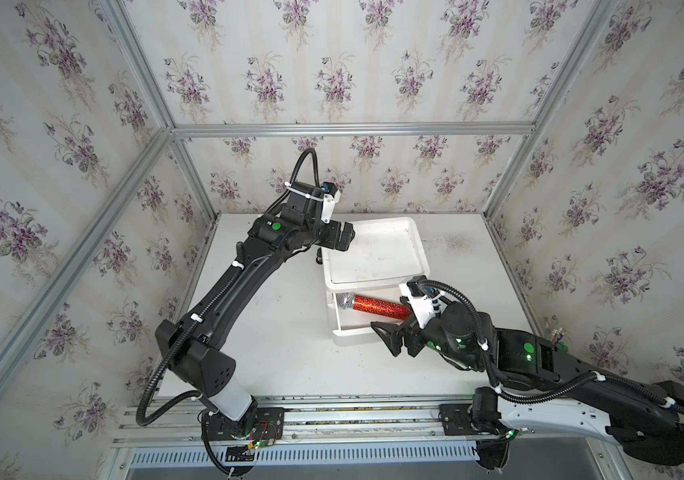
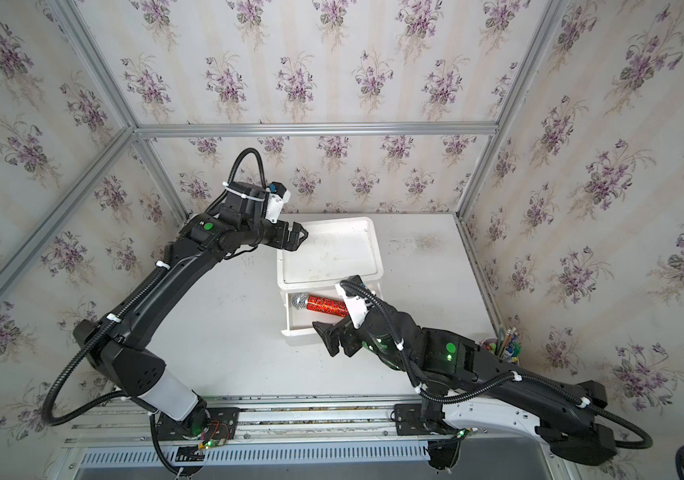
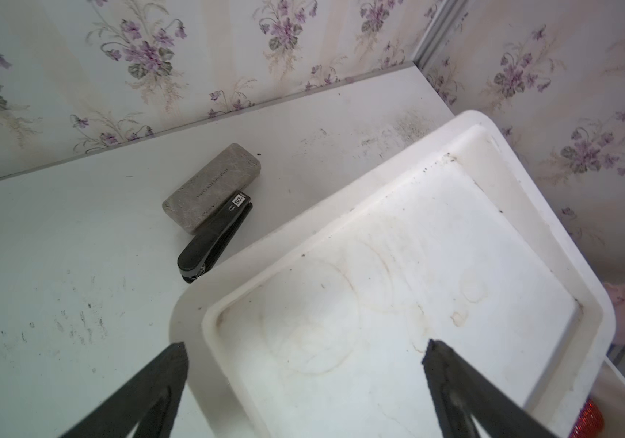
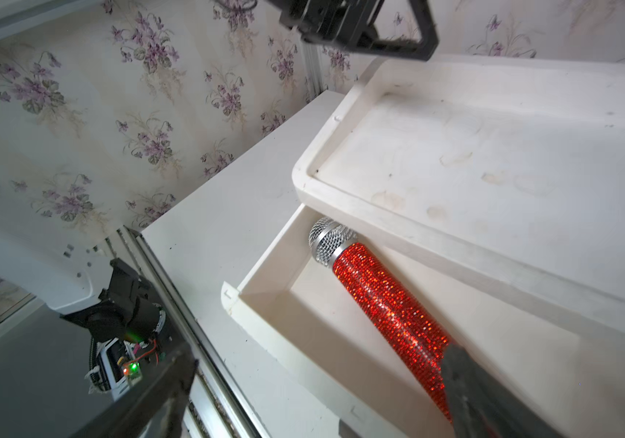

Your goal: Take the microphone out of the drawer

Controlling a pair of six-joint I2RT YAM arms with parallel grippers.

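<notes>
A red glittery microphone (image 4: 392, 306) with a silver mesh head lies in the pulled-out white drawer (image 4: 283, 350), its tail end hidden by my right gripper in the top left view. My right gripper (image 1: 397, 339) is open over the drawer's front right part, its arm hiding the microphone's tail end. In the right wrist view a blurred finger (image 4: 473, 394) overlaps the microphone's lower end; contact cannot be judged. My left gripper (image 1: 343, 236) hangs open above the left side of the cabinet's white tray-like top (image 3: 392, 292), nothing between its fingers.
Behind the cabinet, a grey block (image 3: 213, 186) and a black stapler (image 3: 213, 237) lie on the table. At the right, a cup of pens (image 2: 508, 344) stands partly behind the right arm. The table's left side is free.
</notes>
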